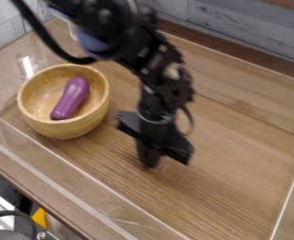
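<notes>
My black gripper (150,141) is low over the wooden table, right of a yellow bowl, and looks blurred; it is shut, with nothing visible between its fingers. A purple eggplant (69,98) lies inside the yellow bowl (43,117) at the left of the view.
The wooden table (225,197) is bare to the right and front. A pale wall (225,28) runs along the back. Dark clutter lies beyond the table's near-left edge.
</notes>
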